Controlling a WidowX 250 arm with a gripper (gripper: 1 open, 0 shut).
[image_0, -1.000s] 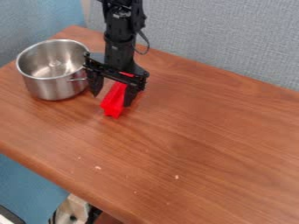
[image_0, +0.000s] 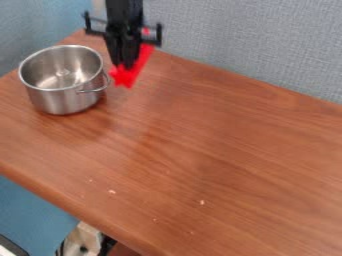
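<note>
My black gripper (image_0: 127, 50) is raised at the top of the view, just right of and above a steel pot (image_0: 63, 92). A red object (image_0: 131, 70) is held up at the gripper, partly behind it; it looks gripped, though the fingertips are hard to make out. The pot stands upright on the wooden table (image_0: 227, 150) at the back left, with its visible inside empty.
The table is clear to the right and in front. A grey textured wall (image_0: 254, 40) runs along the back, and a blue surface (image_0: 27, 210) lies beyond the table's left edge.
My gripper has risen and moved slightly back, and the red object has left the table with it. The pot has not moved.
</note>
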